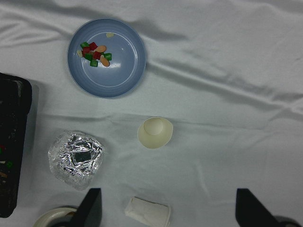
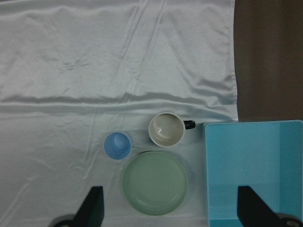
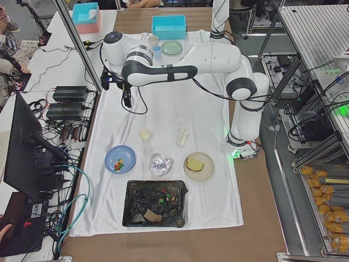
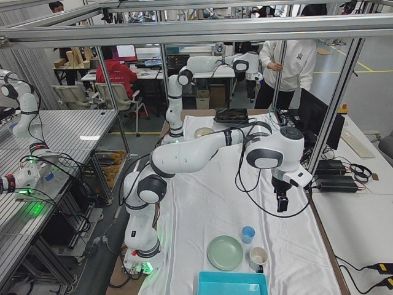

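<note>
My left gripper hangs high over the white cloth with open fingers, above a blue plate [image 1: 106,58] of small food pieces, a crumpled foil bundle [image 1: 75,159], a cream cup [image 1: 155,132] and a white packet [image 1: 147,212]. A black lined bin [image 3: 155,203] and a beige plate [image 3: 199,173] with a yellow item stand nearby. My right gripper is open and raised over the other end, above a green plate [image 2: 154,182], a blue cup [image 2: 117,145], a mug [image 2: 166,129] and a turquoise bin [image 2: 244,156].
The middle of the cloth [image 4: 202,209] is largely clear. Black monitors, power units and cables line one side of the table; metal frame posts and rails surround the work area.
</note>
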